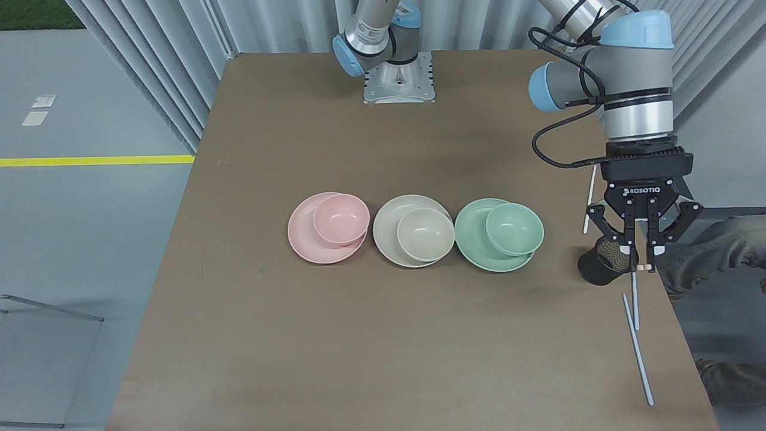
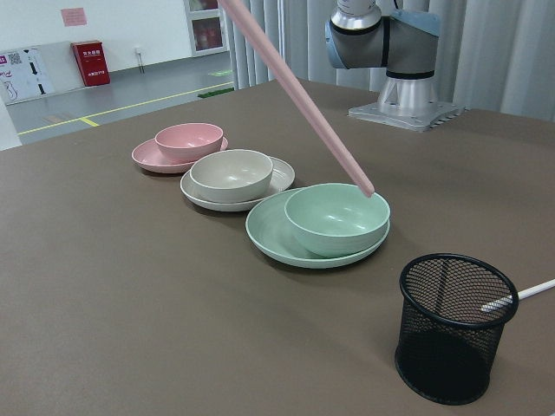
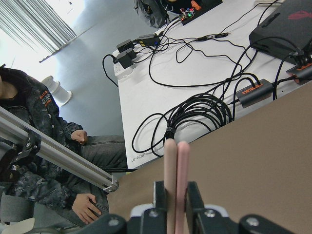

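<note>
My gripper (image 1: pixel 643 255) is shut on pink chopsticks (image 3: pixel 182 170), which appear end-on above the black mesh pen cup (image 1: pixel 599 262) in the front view and run long and slanted in the left view (image 2: pixel 312 113). The cup stands at the table's right edge. Pale chopsticks lie beside it: a white one (image 1: pixel 590 194) behind, two bluish ones (image 1: pixel 637 352) toward the front.
Pink bowl (image 1: pixel 342 215), cream bowl (image 1: pixel 425 233) and green bowl (image 1: pixel 514 228) sit on matching plates mid-table. My own arm (image 1: pixel 398 79) stands at the back. The front of the table (image 1: pixel 359 345) is clear.
</note>
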